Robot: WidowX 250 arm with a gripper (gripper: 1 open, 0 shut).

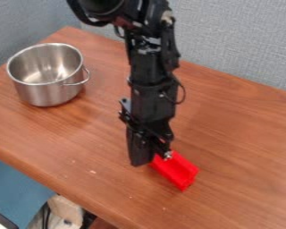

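Observation:
My black gripper (pixel 149 148) hangs low over the wooden table, its fingertips pointing down at the upper end of a red rectangular object (pixel 177 173) lying at a slant. The fingers appear shut, and they partly hide the red object's far end; whether they touch it is unclear.
A steel pot (pixel 46 75) with a handle stands at the back left of the table. The far right of the table is clear. The table's front left edge drops to a blue surface (pixel 14 188), with some cables and clutter at the bottom left.

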